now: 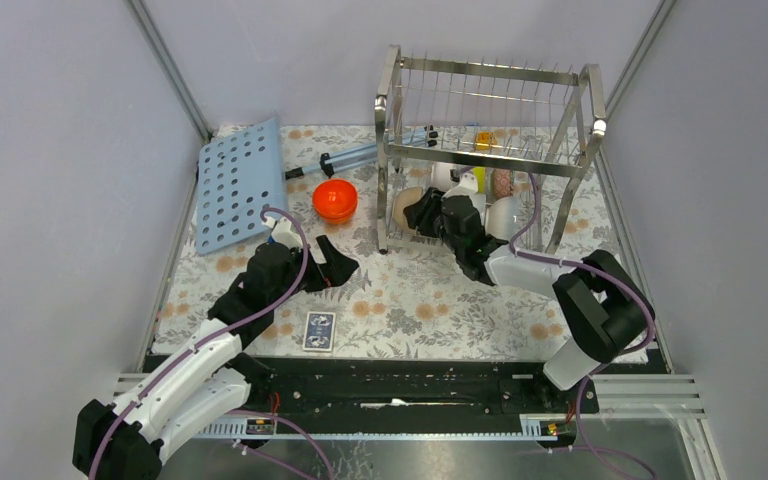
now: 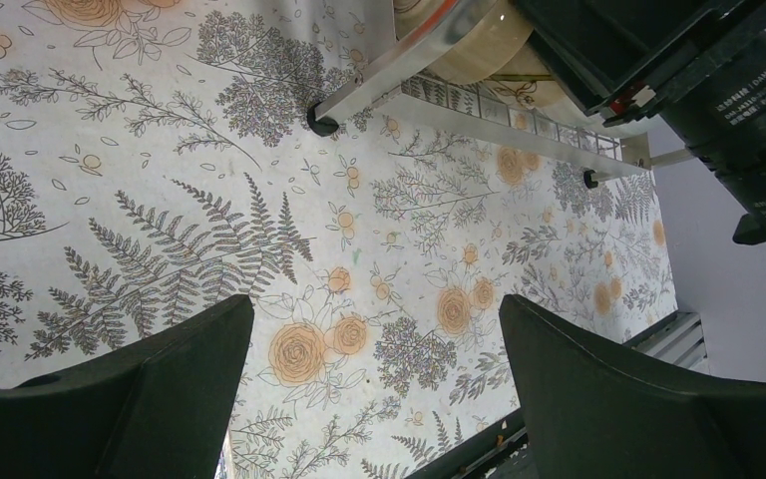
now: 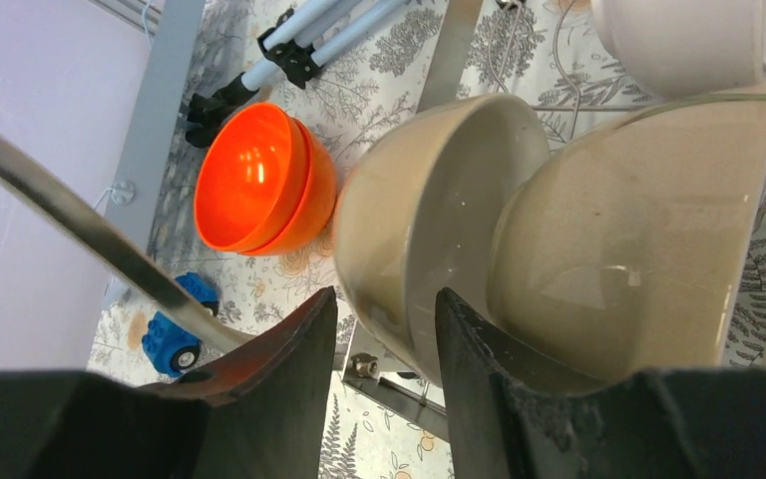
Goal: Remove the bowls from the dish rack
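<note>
Inside the metal dish rack [image 1: 484, 158], a beige bowl [image 3: 391, 215] stands on its side at the left end, with a second beige bowl [image 3: 618, 239] tilted beside it. My right gripper is part open at the near edge of the first bowl, whose rim lies between the fingertips in the right wrist view; contact cannot be made out. Outside the rack, orange bowls [image 1: 335, 201] sit nested on the table to its left. My left gripper [image 1: 337, 263] is open above the table, with only patterned cloth between its fingers in the left wrist view.
A white cup [image 3: 683, 45] and other dishes share the rack. Left of it lie a light-blue perforated board [image 1: 240, 185], a folded blue tripod [image 1: 355, 157] and a blue toy car [image 3: 175, 329]. A card deck [image 1: 319, 331] lies in front; the front middle is clear.
</note>
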